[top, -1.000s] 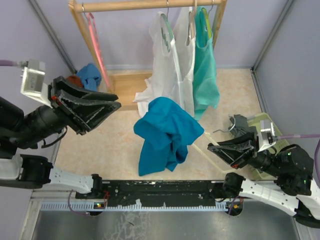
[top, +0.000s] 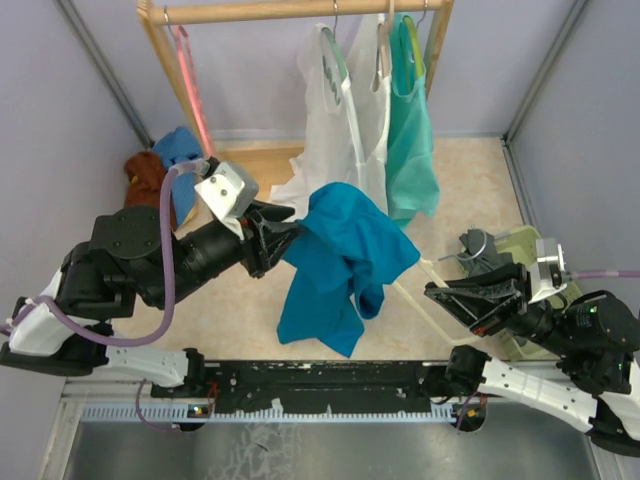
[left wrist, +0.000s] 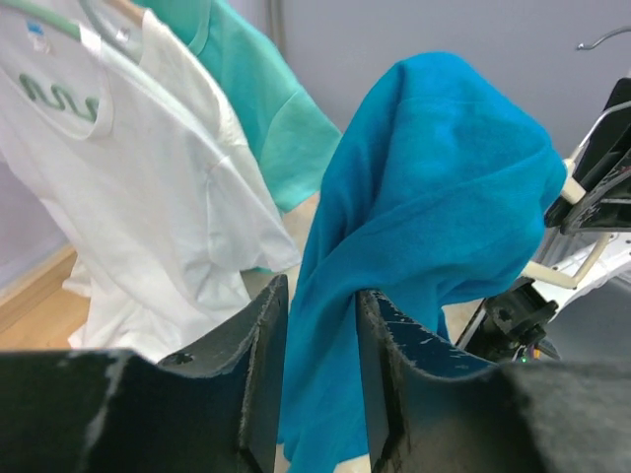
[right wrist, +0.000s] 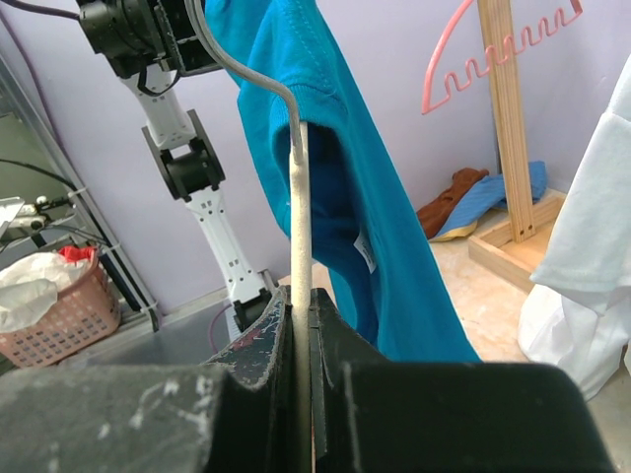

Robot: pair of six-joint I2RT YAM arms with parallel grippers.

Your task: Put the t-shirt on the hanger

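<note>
A blue t-shirt hangs bunched over one end of a pale hanger, its lower part trailing down. My right gripper is shut on the hanger's bar at the right of the shirt; the right wrist view shows the bar running up into the cloth opening. At the shirt's left edge is my left gripper. Its fingers stand apart with blue cloth showing in the gap; whether they touch it is unclear. The part of the hanger inside the shirt is hidden.
A wooden rack behind carries white shirts, a teal garment and an empty pink hanger. Brown and blue cloths lie at the back left. A green bin sits at the right.
My left gripper has come in from the left to the shirt's edge. Shirt, hanger and right gripper have moved a little right.
</note>
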